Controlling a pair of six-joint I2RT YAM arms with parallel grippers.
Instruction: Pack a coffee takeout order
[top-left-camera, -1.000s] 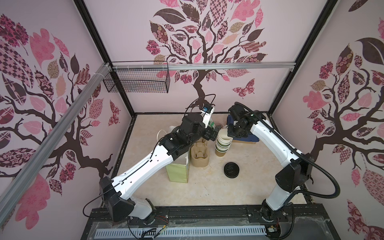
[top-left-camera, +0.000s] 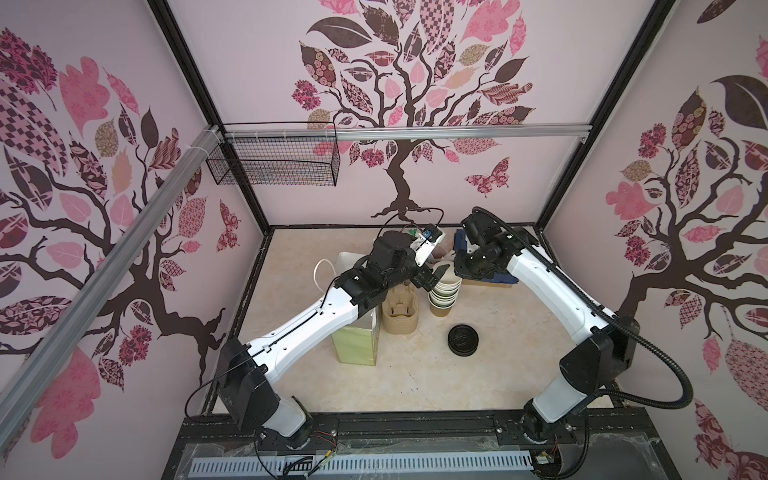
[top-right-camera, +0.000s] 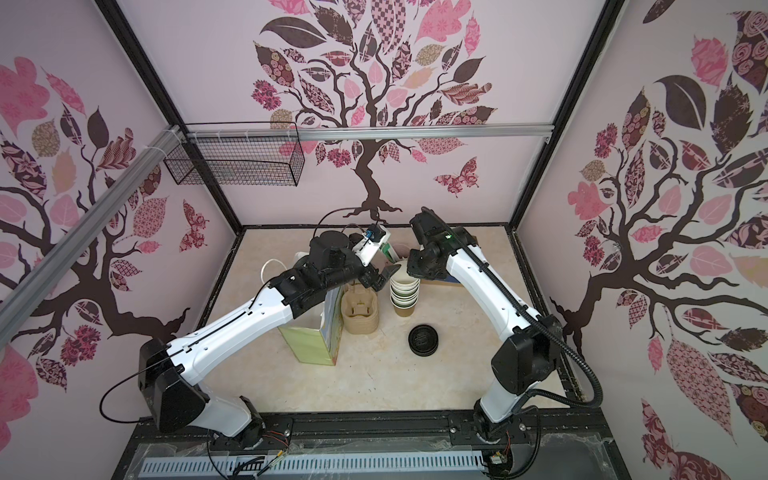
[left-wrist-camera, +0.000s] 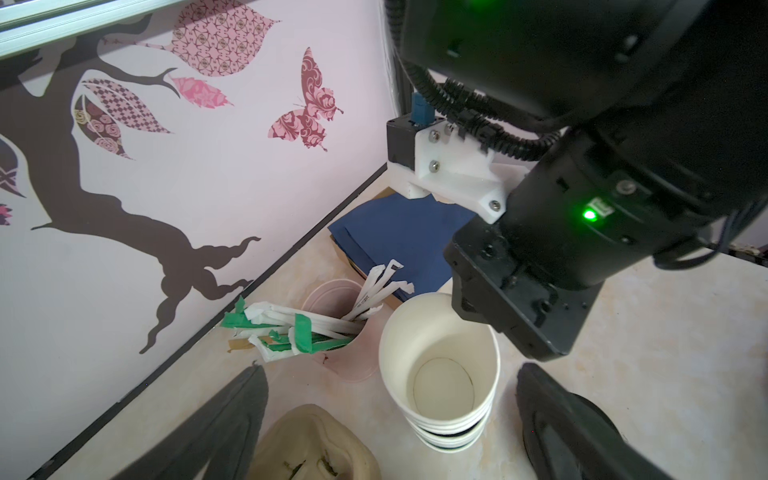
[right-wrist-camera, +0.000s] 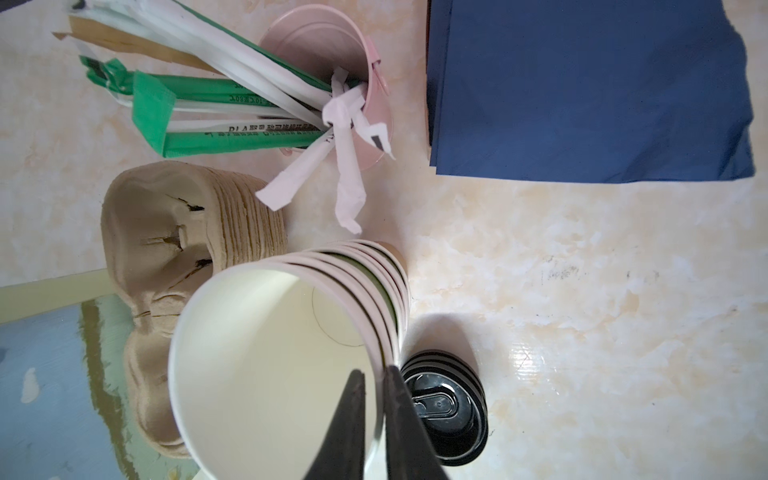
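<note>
A stack of paper cups (top-left-camera: 445, 294) stands mid-table, the top one cream inside (left-wrist-camera: 438, 360). My right gripper is shut at the top cup's rim, apparently pinching its thin wall, beside the stack. My left gripper stands open, its fingers either side of the stack in the left wrist view, a little short of it. Cardboard cup carriers (top-right-camera: 360, 308) stand left of the cups, and black lids (top-left-camera: 462, 340) lie in a pile in front.
A pink bucket of wrapped straws (right-wrist-camera: 360, 48) and dark blue napkins (right-wrist-camera: 584, 88) sit behind. A green-sided bag (top-left-camera: 352, 344) stands at left, a wire basket (top-left-camera: 272, 160) hangs above. The front of the table is otherwise clear.
My left gripper has moved down and to the right toward the cup stack. The right arm has shifted slightly right, and the stack has wobbled a little.
</note>
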